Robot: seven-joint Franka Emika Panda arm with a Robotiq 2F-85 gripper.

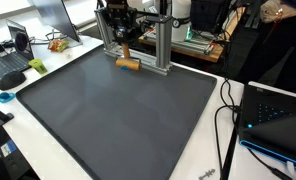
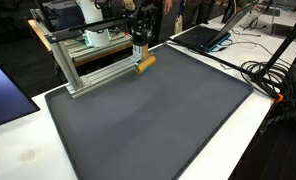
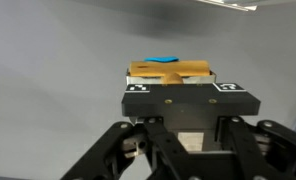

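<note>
An orange mallet-shaped piece (image 1: pixel 127 64), with a round horizontal head and an upright stem, is near the back edge of the dark grey mat (image 1: pixel 118 110). My gripper (image 1: pixel 125 39) is above the head, shut on the stem. In exterior view 2 the orange head (image 2: pixel 146 64) is close to the metal rail. In the wrist view the head (image 3: pixel 148 69) shows past the black finger bar, with a small blue patch (image 3: pixel 161 58) beyond it. Whether the head touches the mat cannot be told.
A metal rail frame (image 2: pixel 103 77) stands along the mat's back edge, close to the gripper. A laptop (image 1: pixel 273 122) lies to the right with cables beside it. Small items, including a blue one (image 1: pixel 6 97), lie on the left. Most of the mat is bare.
</note>
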